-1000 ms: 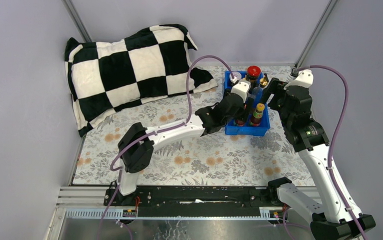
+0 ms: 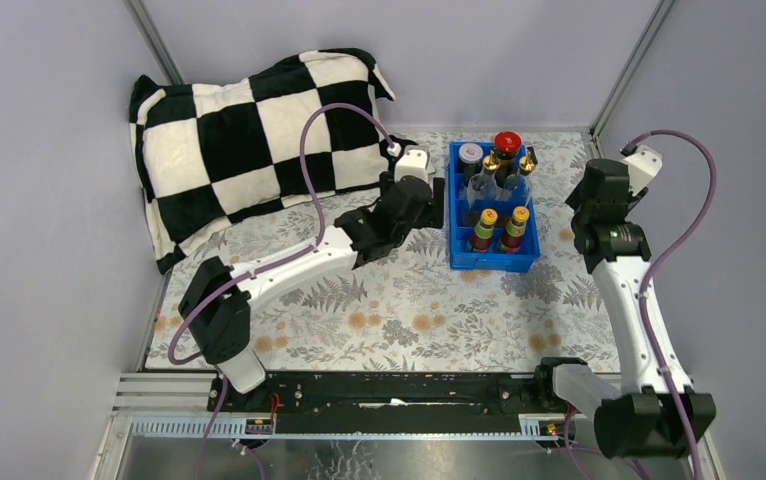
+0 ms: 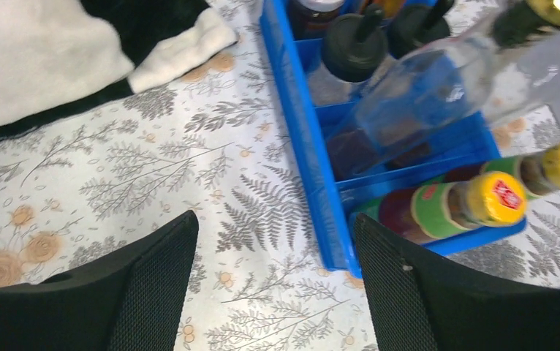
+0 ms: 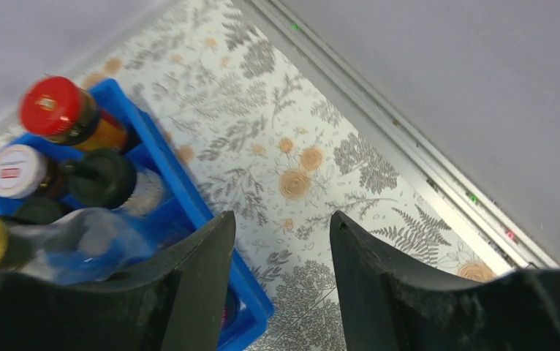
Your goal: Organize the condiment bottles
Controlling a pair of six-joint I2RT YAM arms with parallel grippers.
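Observation:
The blue caddy point(image 2: 494, 261) holds the condiment bottles in compartments: red-lidded jar point(image 2: 507, 141), white-lidded jar point(image 2: 469, 153), two clear bottles with gold tops point(image 2: 485, 185) in the middle, two yellow-capped bottles point(image 2: 482, 232) at the front. All stand inside it. My left gripper is open just left of the caddy, above the table, nothing between its fingers. My right gripper is open right of the caddy, also empty. The left wrist view shows dark-lidded bottles point(image 3: 353, 48) behind the clear ones.
A checkered black-and-white cloth point(image 2: 259, 150) lies at the back left. The table point(image 2: 389, 310) is clear in front and left of the caddy. Walls and metal rails border the back and sides.
My left gripper has moved leftward, off from over the caddy. My right gripper has moved right, away from it. The bottles look unchanged in their compartments.

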